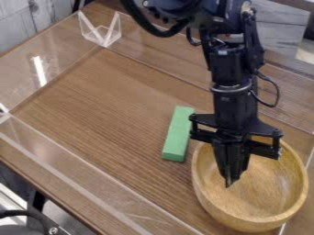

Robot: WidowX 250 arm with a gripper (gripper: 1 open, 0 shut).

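Observation:
My black gripper [227, 170] hangs over a round, pale tan bowl [252, 207] at the lower right, its fingertips low over the bowl's inside at the left part. The fingers look shut, with nothing visible between them; whether they touch the bowl cannot be told. A green block [179, 133] lies on the wooden table just left of the arm, beside the bowl's upper left.
The wooden table [86, 110] is mostly clear on the left and middle. A clear, angular plastic object [95, 27] stands at the back left. A dark cable shows at the bottom left corner.

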